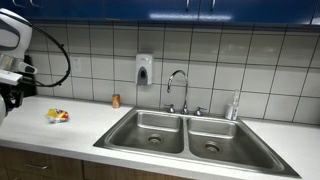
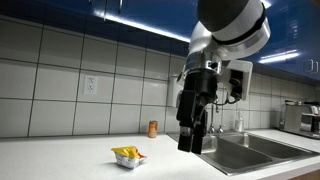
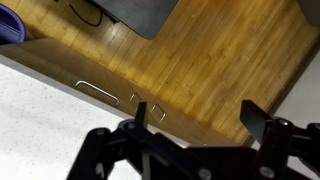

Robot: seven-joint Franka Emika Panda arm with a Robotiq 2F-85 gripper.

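Fingers spread wide, my gripper is open with nothing between them. In the wrist view it points down over the counter's front edge, with cabinet fronts and wooden floor below. My gripper (image 2: 191, 146) hangs in front of the counter in the second exterior view, to the right of a small snack bag in that view. The small yellow and red snack bag (image 1: 58, 116) rests on the left part of the counter, apart from the gripper. The same crumpled snack bag (image 2: 128, 157) looks white or silvery at its sides; its top is yellow and red.
A double steel sink (image 1: 188, 138) with a tall faucet (image 1: 178, 90) takes up the middle of the counter. An orange-brown can (image 1: 116, 101) stands by the tiled wall, and a clear bottle (image 1: 233, 106) behind the sink. Counter space between snack bag and sink is free.
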